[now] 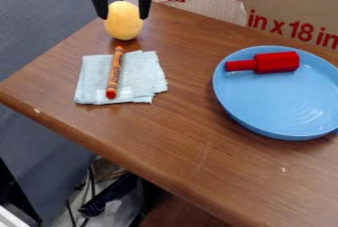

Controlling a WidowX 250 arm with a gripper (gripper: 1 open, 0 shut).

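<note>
The black gripper point(122, 2) is at the top left, open, its fingers either side of and above a yellow, egg-shaped object point(123, 22). An orange crayon-like stick point(114, 73) lies on a folded pale cloth point(95, 77). On the right, a red cylinder with a thinner handle point(275, 61) lies on a blue plate point(278, 109).
The wooden table point(185, 162) has free room at the centre and front. A cardboard box point(284, 4) stands behind it. Beyond the table's left edge are a grey surface and cables below.
</note>
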